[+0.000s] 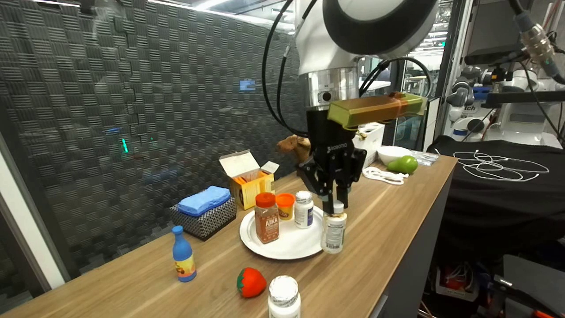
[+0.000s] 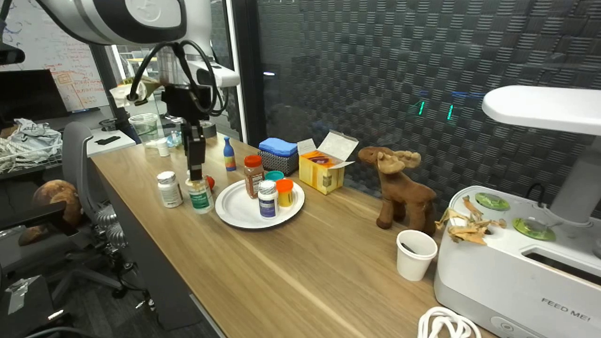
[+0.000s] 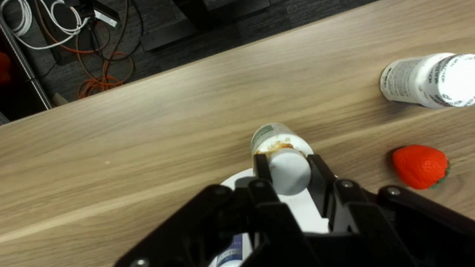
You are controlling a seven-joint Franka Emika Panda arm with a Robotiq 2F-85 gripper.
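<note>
My gripper is shut on the white cap of a pale bottle (image 1: pixel 333 236) with a green-and-white label. In exterior view 2 this bottle (image 2: pixel 199 197) is upright at the left rim of the white plate (image 2: pixel 225 213). Exterior view 1 has it overlapping the plate's near right rim; whether its base clears the table is hard to tell. On the plate stand a red-capped spice jar (image 1: pixel 267 222), a Play-Doh tub (image 1: pixel 284 206) with an orange lid, and a white bottle (image 1: pixel 304 213) with a purple label. A teal lid (image 2: pixel 274 175) shows behind them.
Another white bottle (image 2: pixel 169 189) and a red toy strawberry (image 3: pixel 420 166) rest nearby on the table. A blue bottle (image 1: pixel 183 255), a basket with blue cloth (image 1: pixel 205 201) and a yellow box (image 1: pixel 252 188) line the wall side. Bare table lies along the front edge.
</note>
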